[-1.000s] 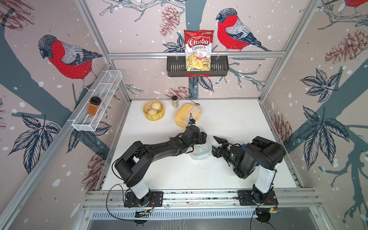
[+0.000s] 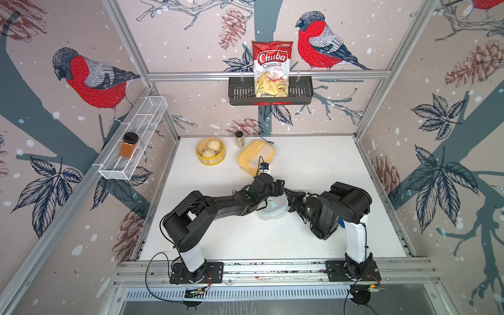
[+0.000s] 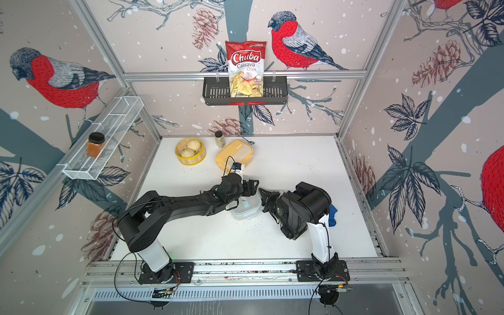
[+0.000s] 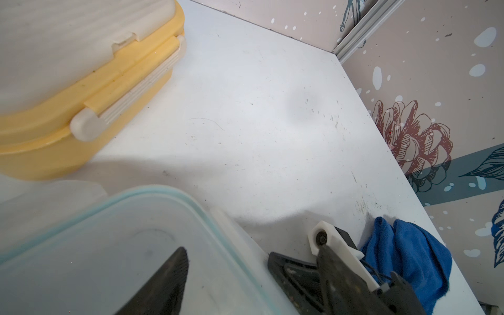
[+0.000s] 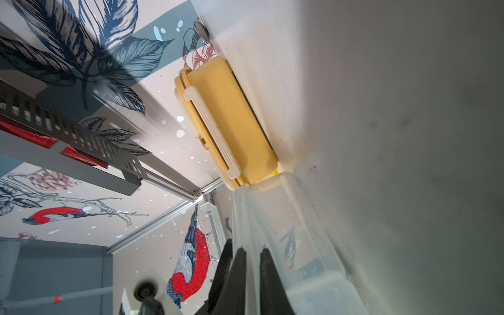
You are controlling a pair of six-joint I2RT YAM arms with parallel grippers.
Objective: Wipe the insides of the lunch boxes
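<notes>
A clear lunch box [image 2: 273, 211] with a pale teal rim stands mid-table between my arms. In the right wrist view my right gripper is shut on the clear box's rim, which runs between its fingers. Over the same box, my left gripper is open, fingers wide apart, with nothing gripped between them. Behind it sits a yellow lunch box [image 2: 257, 153] with a whitish lid, closed. A crumpled blue cloth [image 4: 412, 257] lies near the table's right edge, mostly hidden by the right arm in the top left view.
A yellow-rimmed steamer with buns [image 2: 222, 153], a spice jar [image 2: 240, 139] and a spoon [image 3: 250, 142] stand or lie at the back. A dark shelf [image 2: 244, 99] with a chips bag hangs above. The back right and front of the table are free.
My right gripper has moved left toward the clear box and closed from wide apart onto its rim.
</notes>
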